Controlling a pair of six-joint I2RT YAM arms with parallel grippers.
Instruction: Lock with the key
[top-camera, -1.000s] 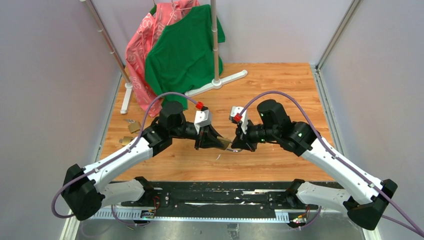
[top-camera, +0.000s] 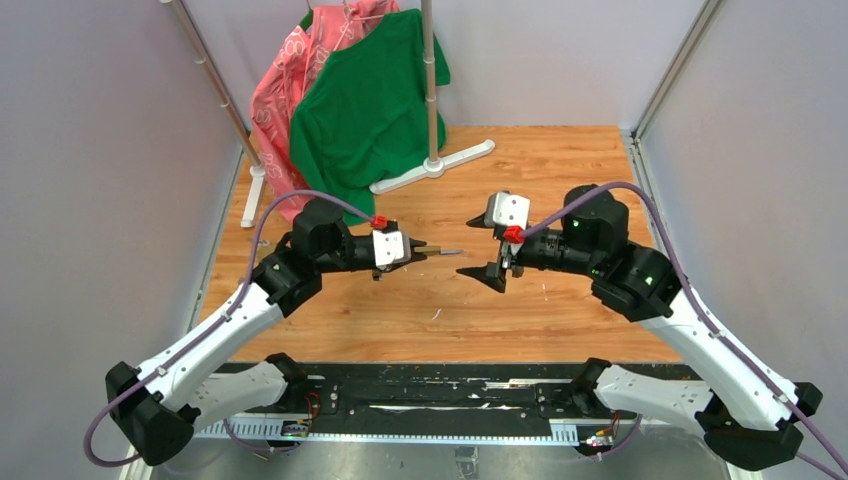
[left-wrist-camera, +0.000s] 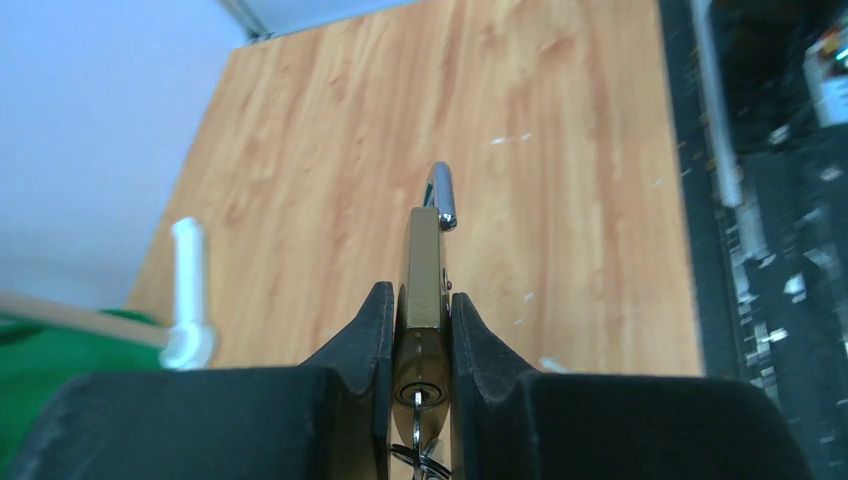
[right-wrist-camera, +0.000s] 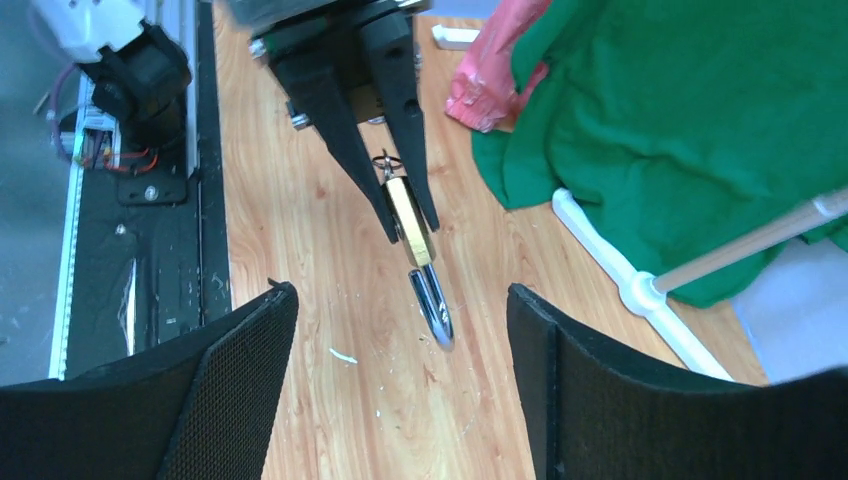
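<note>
A brass padlock (left-wrist-camera: 424, 265) is gripped edge-on by my left gripper (top-camera: 421, 249), shut on its body. The steel shackle (right-wrist-camera: 430, 308) points away from that gripper, toward the right arm. At the padlock's opposite end, between the left fingers, a thin metal ring with a key (right-wrist-camera: 387, 162) shows; the key itself is mostly hidden. Seen edge-on, the shackle does not show whether it is locked. My right gripper (top-camera: 470, 248) stands open just right of the shackle, apart from it, with nothing between its fingers.
A green shirt (top-camera: 370, 105) and a pink garment (top-camera: 280, 95) hang on a rack with white feet (top-camera: 465, 155) at the back left. The wooden table (top-camera: 540, 320) is mostly clear beneath the grippers, with small scraps on it.
My right gripper has opened and drawn back to the right, off the shackle. The left gripper has moved left and up in the view, turning the padlock edge-on.
</note>
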